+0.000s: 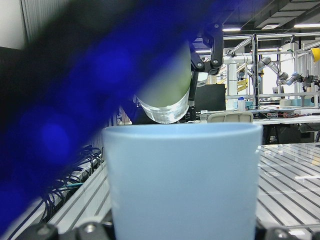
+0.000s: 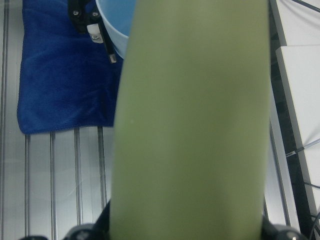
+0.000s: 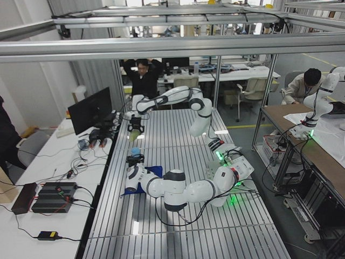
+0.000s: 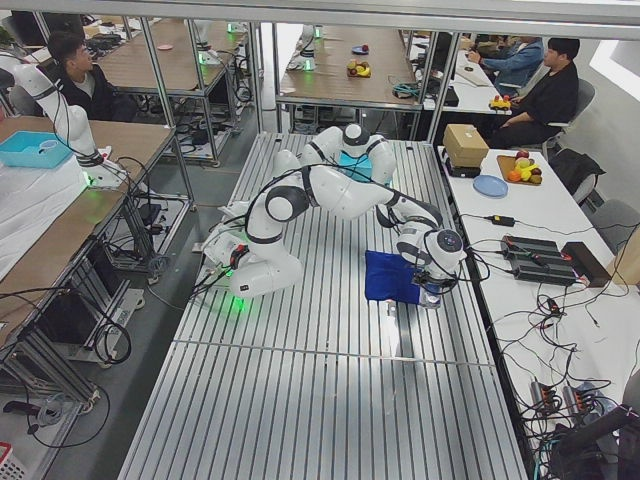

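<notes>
A light blue cup [image 1: 182, 180] fills the lower left wrist view, held in my left gripper [image 3: 135, 159], which is shut on it above a blue cloth. Farther back, my right gripper [image 3: 135, 127] is shut on a tall pale green bottle or container [image 2: 190, 120], seen as [image 3: 133, 135] a small green shape in the left camera view. Its clear bottom hangs above and behind the cup in the left wrist view. The cup's opening shows partly behind the green container in the right wrist view.
A white side table [image 3: 59, 226] with monitor, cables and black boxes runs along the left of the slatted metal table [image 4: 320, 420]. Much of the metal surface is bare. Another arm stands at a neighbouring bench.
</notes>
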